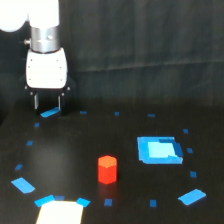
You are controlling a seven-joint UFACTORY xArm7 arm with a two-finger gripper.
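Observation:
My gripper hangs at the upper left of the camera view, pointing down. Its two small fingers stand apart with nothing visible between them, so it is open. A red block with a roughly six-sided outline sits on the dark table near the lower middle, well away from the gripper, towards the camera and to the right. On the right, a blue square outline surrounds a light blue patch. Whether that square is flat or raised is hard to tell.
A cream-coloured object is cut off by the bottom edge at the left. Several small blue marks dot the dark table, with larger blue strips such as one at the right. The middle of the table between the gripper and the red block looks clear.

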